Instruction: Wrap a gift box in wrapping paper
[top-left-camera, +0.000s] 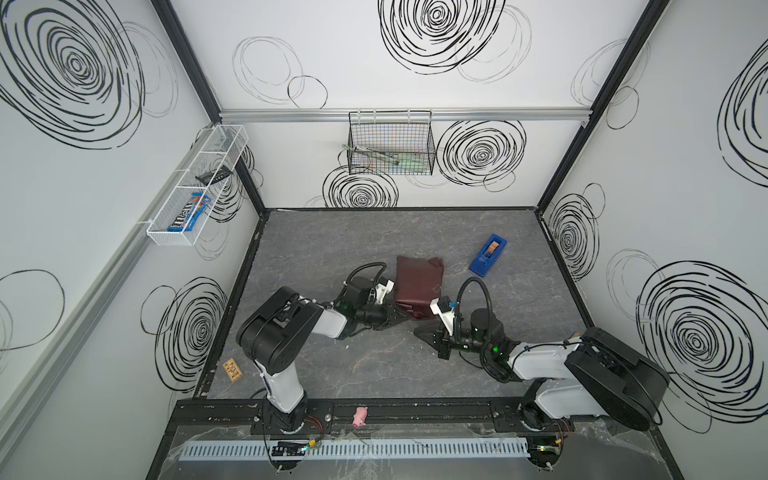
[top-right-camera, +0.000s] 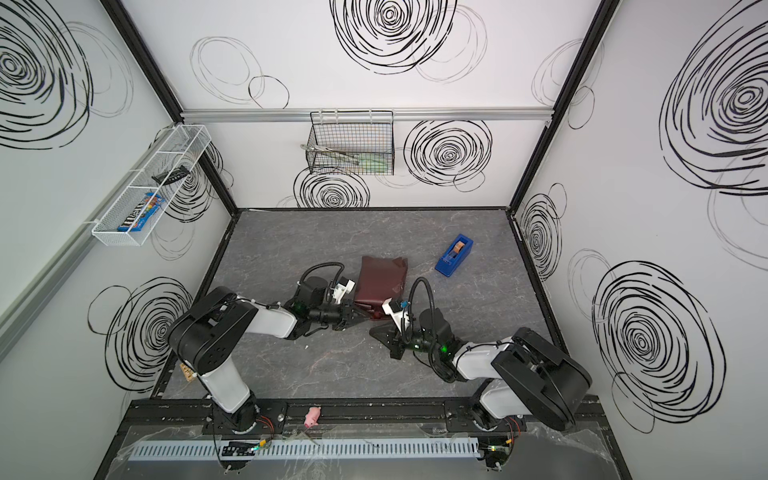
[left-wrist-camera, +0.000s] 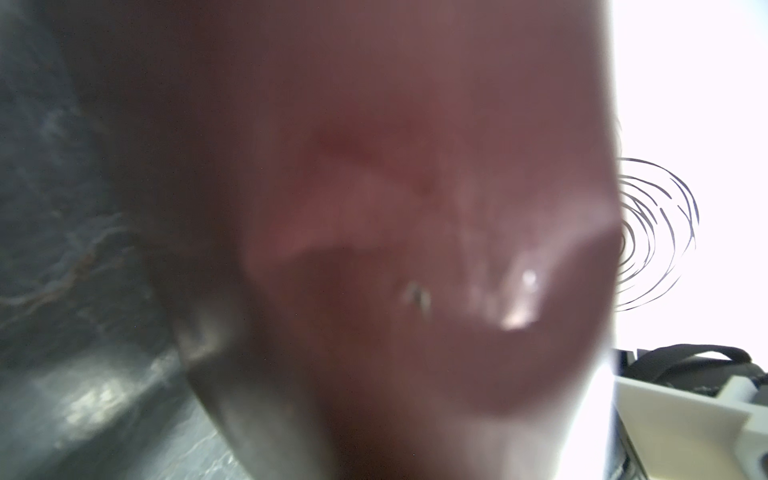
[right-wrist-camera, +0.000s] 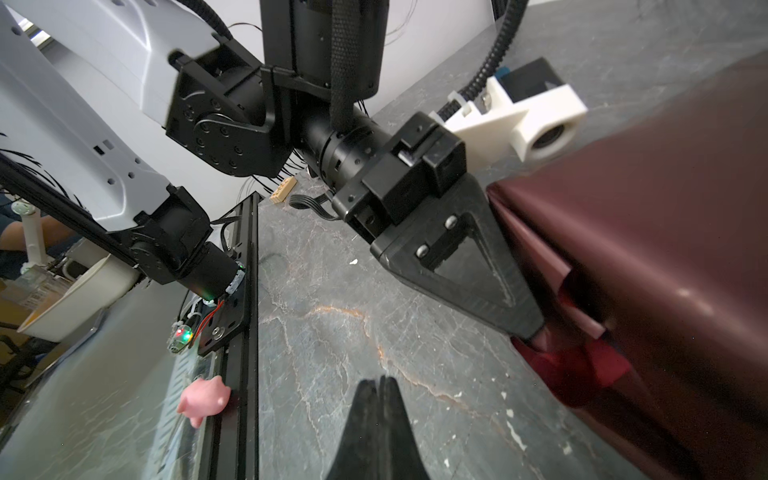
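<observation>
A dark red wrapped box (top-left-camera: 419, 280) lies mid-table, paper folded at its near end. In the right wrist view, the tip of my left gripper presses at that folded flap (right-wrist-camera: 584, 368); it looks shut, and whether paper is between its fingers is unclear. The left wrist view is mostly blurred red paper (left-wrist-camera: 432, 160). My right gripper is shut with nothing showing between its fingers, over bare table just in front of the box, near the left gripper.
A blue tape dispenser (top-left-camera: 487, 254) stands at the back right. A small wooden block (top-left-camera: 232, 369) lies at the front left, a pink pig (top-left-camera: 360, 416) on the front rail. Wire baskets hang on the walls (top-left-camera: 391, 164). The back of the table is mostly clear.
</observation>
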